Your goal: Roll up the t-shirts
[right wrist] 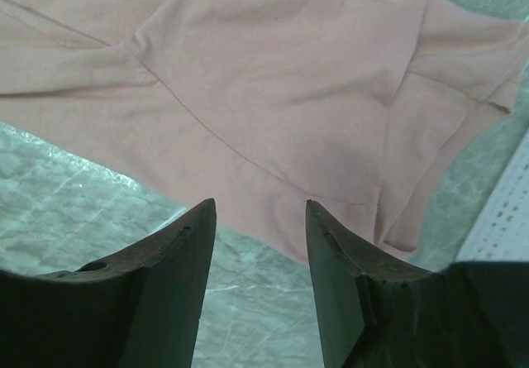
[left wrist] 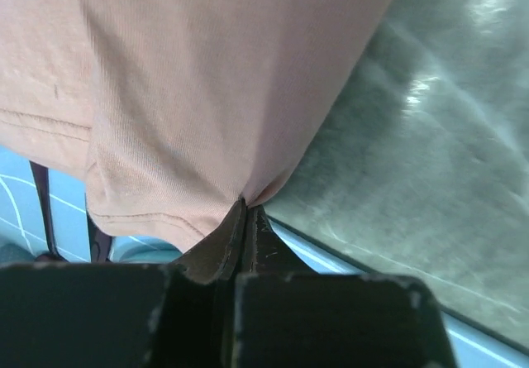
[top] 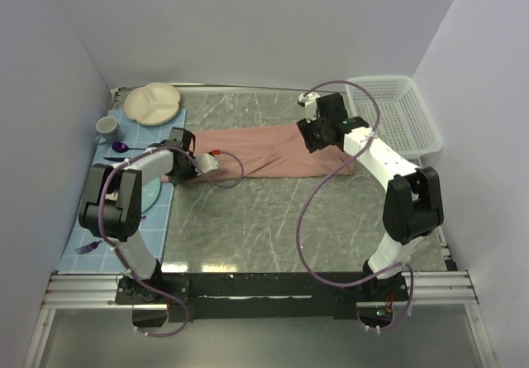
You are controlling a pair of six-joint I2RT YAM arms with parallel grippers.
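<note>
A pink t-shirt (top: 256, 146) lies folded into a long flat strip across the table, with a crease near its middle. At its left end my left gripper is shut, and the cloth bunches to a pinched corner at its fingertips. The left wrist view shows the shirt (left wrist: 182, 95) spreading away from that corner, its stitched hem to the left. My right gripper stands open above the shirt's right part, nothing between its fingers. In the right wrist view the shirt (right wrist: 281, 87) is mostly flat, with a sleeve-like flap at the right.
A white basket (top: 357, 103) stands at the back right, close to the shirt's right end. On the left, a blue tiled mat (top: 107, 256) bears a mug (top: 108, 126), a plate and cutlery; a divided cream plate (top: 152, 103) is behind. The front marble surface (top: 248, 227) is clear.
</note>
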